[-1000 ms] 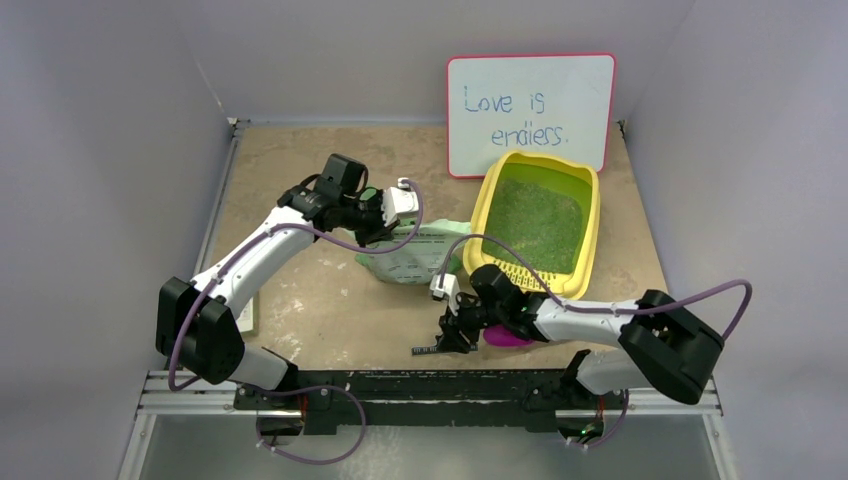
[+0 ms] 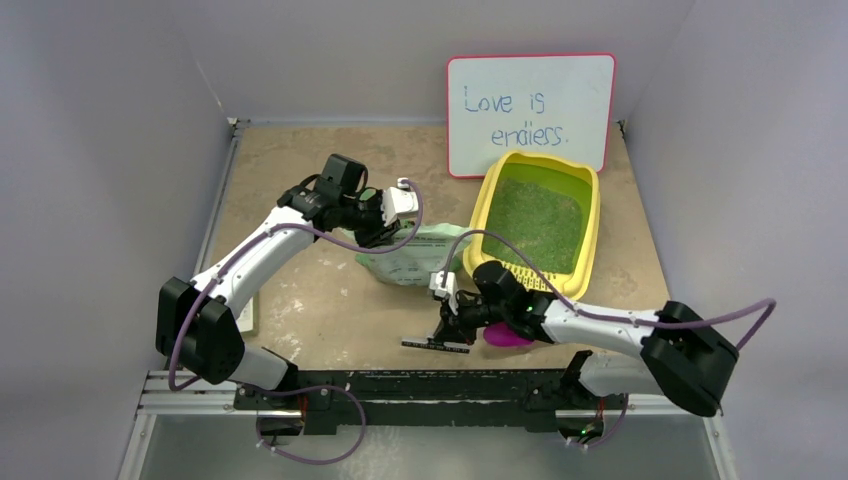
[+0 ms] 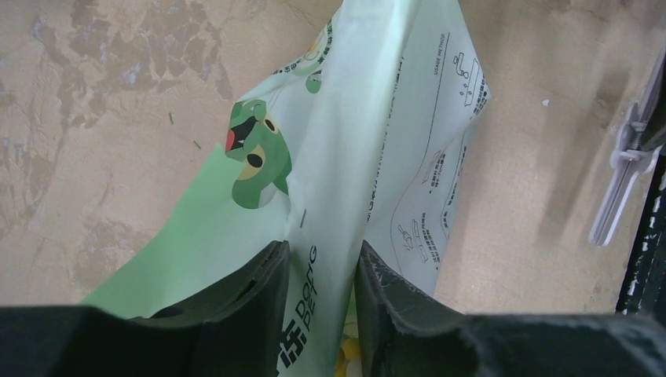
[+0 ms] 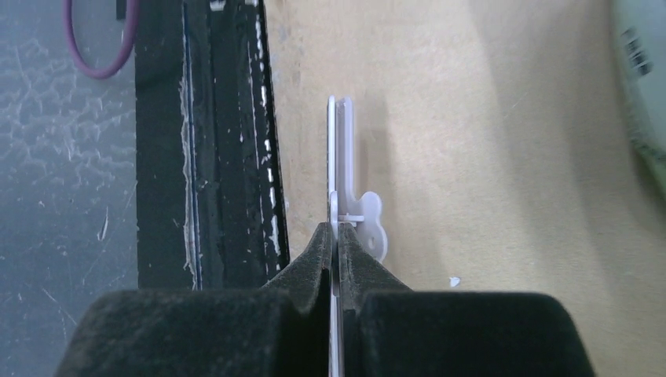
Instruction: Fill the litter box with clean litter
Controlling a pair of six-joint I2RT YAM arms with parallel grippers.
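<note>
The green-and-white litter bag [image 2: 412,258] stands left of the yellow litter box [image 2: 591,235]. At the bag's top is my left gripper [image 2: 374,241]. In the left wrist view its fingers [image 3: 271,271] stand apart, with a fold of the bag [image 3: 338,204] between them. My right gripper is shut on a slim grey hinged bar [image 4: 342,149] with a black marked strip [image 2: 435,346]. That bar, seen edge-on in the right wrist view, is near the table's front edge.
A whiteboard [image 2: 530,110] leans at the back behind the litter box. Beside the right arm lies a magenta object [image 2: 507,335], partly covered. The front-left part of the table is clear except for a pale flat object by the left edge.
My right gripper has closed on the bar.
</note>
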